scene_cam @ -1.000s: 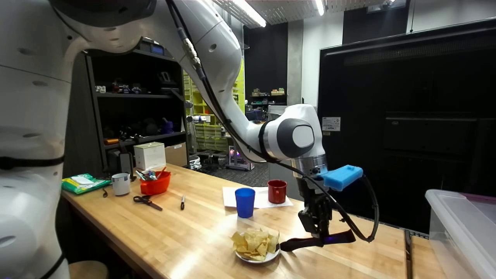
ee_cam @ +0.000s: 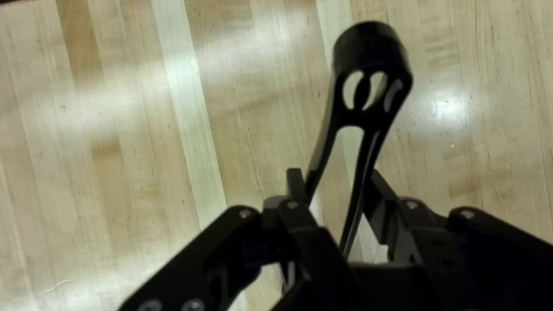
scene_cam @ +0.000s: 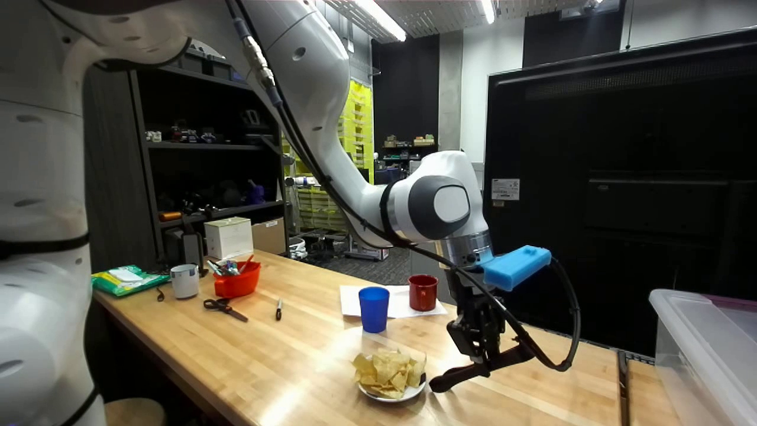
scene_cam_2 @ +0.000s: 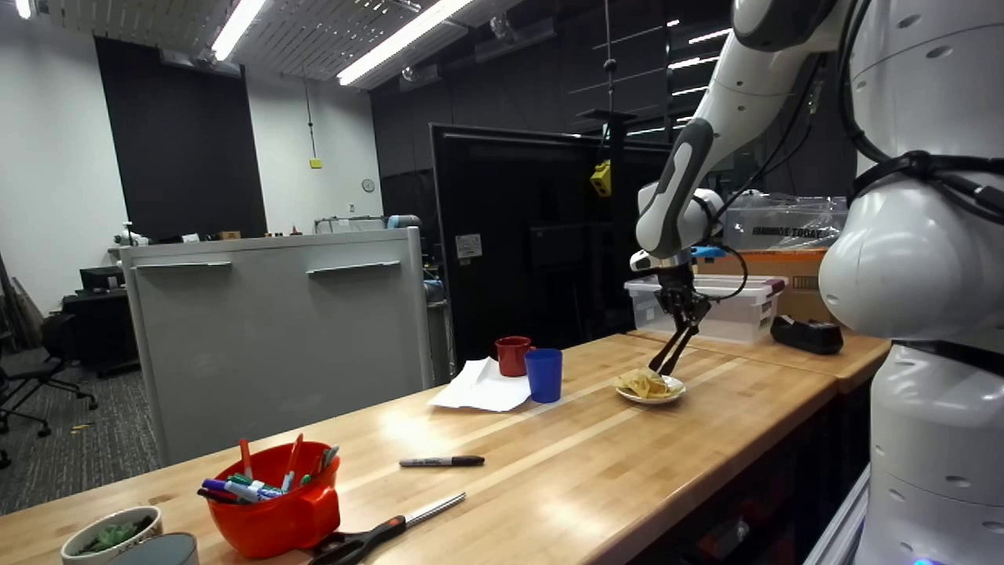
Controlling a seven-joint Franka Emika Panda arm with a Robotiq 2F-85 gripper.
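Note:
A black tongs-like utensil (ee_cam: 374, 57), two arms joined at a rounded end with cut-outs, is pinched between the fingers of my gripper. In exterior view 1 the utensil (scene_cam: 455, 375) slants, its lower end just right of a white plate (scene_cam: 397, 399) heaped with yellow chips (scene_cam: 388, 370). My gripper (scene_cam: 485, 349) is right of the plate and above the table. Exterior view 2 shows the two dark arms of the utensil (scene_cam_2: 664, 355) pointing down behind the chips (scene_cam_2: 645, 381). Whether its ends touch the plate or table, I cannot tell.
A blue cup (scene_cam: 374, 309) and a red mug (scene_cam: 423, 292) stand behind the plate, by white paper (scene_cam: 350, 301). A red pen holder (scene_cam: 238, 280), scissors (scene_cam: 225, 309) and a marker (scene_cam: 278, 309) lie farther left. A clear bin (scene_cam: 699, 355) stands right.
My gripper has shifted slightly left with the utensil. The utensil is tilted more steeply, its lower end a little lower and its upper end raised. The plate and chips have not moved.

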